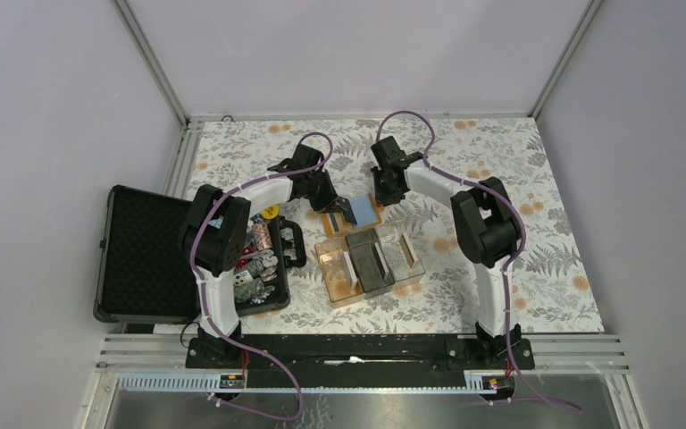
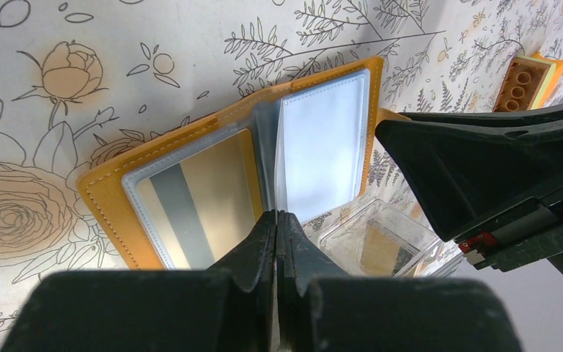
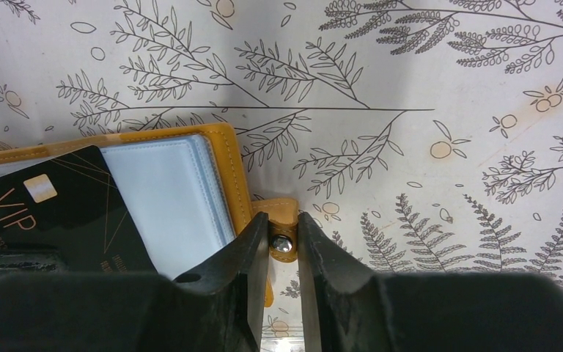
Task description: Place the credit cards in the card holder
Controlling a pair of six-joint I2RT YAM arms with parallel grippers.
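Observation:
A tan-edged card holder lies open on the table, with a gold and grey card in its left sleeve and a pale blue right sleeve. My left gripper is shut on a black VIP card, which appears edge-on in the left wrist view, standing above the holder's middle. Whether any of its edge is inside a sleeve, I cannot tell. At the holder's right edge, my right gripper is shut on the holder's tan snap strap, its metal stud showing between the fingers.
Clear boxes with upright cards stand just in front of the holder, a grey one in the middle. On the left sits an open black case full of small items. Patterned table is free at the back and right.

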